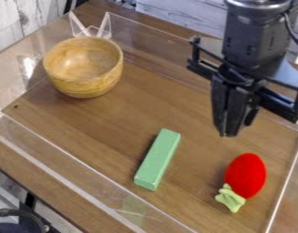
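Note:
My gripper (231,118) hangs at the upper right, shut, with nothing seen between its dark fingers, above bare tray surface. Below it and to the right lie a red oval object (246,174) and a small light-green piece (231,198) touching its lower end. A green bar (158,159) lies at the lower middle, below and left of the gripper. A wooden bowl (83,68) stands empty at the upper left.
The wooden tray floor (102,127) is clear between the bowl and the green bar. Clear side walls edge the tray. A black cable or part lies at the bottom-left corner outside it.

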